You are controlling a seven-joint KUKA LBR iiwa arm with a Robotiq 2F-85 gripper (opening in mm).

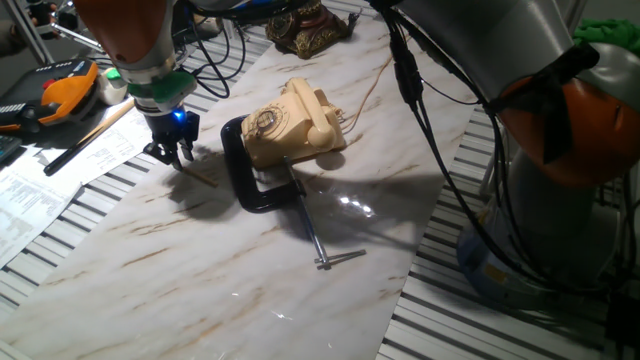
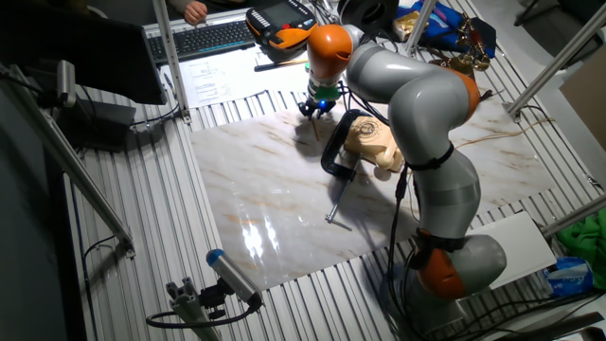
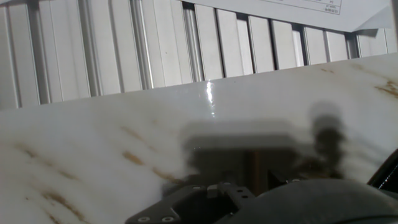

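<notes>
My gripper [image 1: 180, 162] hangs low over the far left part of the marble board [image 1: 150, 260], fingers pointing down. A thin light-brown stick [image 1: 200, 178] shows just beside the fingertips; whether it touches them is unclear. Right of the gripper, a cream rotary telephone [image 1: 290, 125] sits on the board. In front of it lies a black C-clamp [image 1: 240, 170], its steel screw reaching toward the near edge. In the wrist view, dark gripper parts [image 3: 214, 198] fill the bottom edge. The fingertips are largely lost in shadow there, so how far the gripper is open is hard to judge.
Beyond the board's left edge are papers [image 1: 30, 200], a dark rod [image 1: 85, 140] and an orange-black device [image 1: 50, 95]. An ornate dark telephone [image 1: 310, 28] stands at the back. The board's front left half is clear.
</notes>
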